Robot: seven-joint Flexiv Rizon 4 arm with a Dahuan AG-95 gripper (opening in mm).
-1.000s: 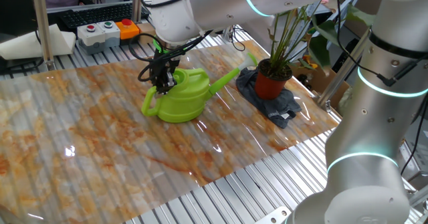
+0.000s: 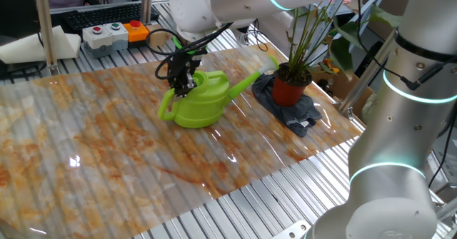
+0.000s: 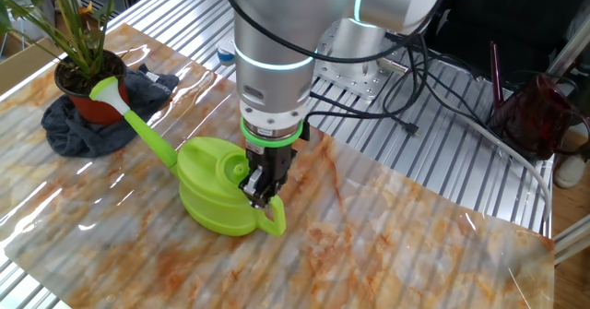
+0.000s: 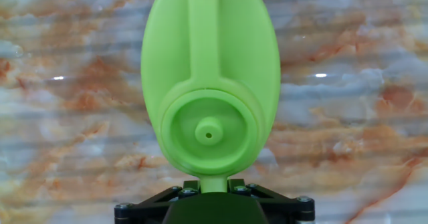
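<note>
The bright green watering can (image 2: 200, 107) is upright over the marbled sheet, its spout pointing at the potted plant. At the rear of its top, my gripper is shut on the can's handle, with one finger on each side of the green strip in the wrist view. Exterior view 2 has the gripper (image 3: 258, 196) coming down onto the can (image 3: 217, 198) from above. Whether the can's base touches the sheet I cannot tell. A brown pot (image 2: 288, 91) with a leafy plant stands on a dark cloth (image 2: 298, 118); the pale spout head (image 3: 109, 94) appears close to it.
Button boxes (image 2: 105, 41) and a keyboard lie at the far edge. A dark red watering can (image 3: 539, 115) stands at the right in exterior view 2. Much of the marbled sheet (image 2: 86, 153) is bare.
Gripper and watering can have shifted together a little to the right in exterior view 1, bringing the spout nearer the plant. Pot and cloth have stayed in place.
</note>
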